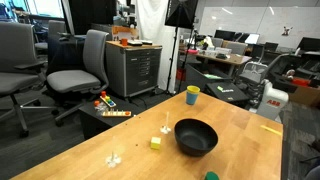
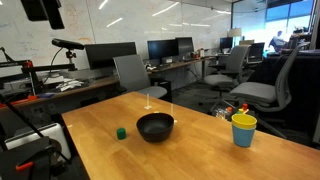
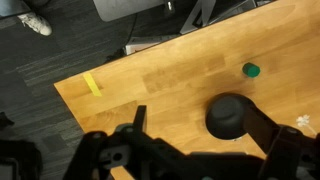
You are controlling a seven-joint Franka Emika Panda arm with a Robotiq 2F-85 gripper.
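Note:
A black bowl (image 1: 196, 137) sits on the wooden table, and in the wrist view the same bowl (image 3: 226, 114) lies below my gripper, partly overlapped by the right finger. The gripper is open, its two dark fingers wide apart and nothing held. A small green object (image 3: 251, 70) rests on the table near the bowl. Farther along stands a blue and yellow cup (image 2: 243, 131), upright. A yellow block (image 1: 156, 143) lies beside the bowl in exterior view 1. High at the left of exterior view 2, the arm (image 2: 32, 15) is above the table.
Small white items (image 1: 113, 160) lie on the table. Colourful small objects (image 1: 104, 100) sit by a dark box (image 1: 92, 121) at the table's edge. A yellow strip (image 3: 92, 83) marks one corner. Wide bare tabletop (image 2: 190, 155) lies between bowl and cup. Office chairs stand beyond.

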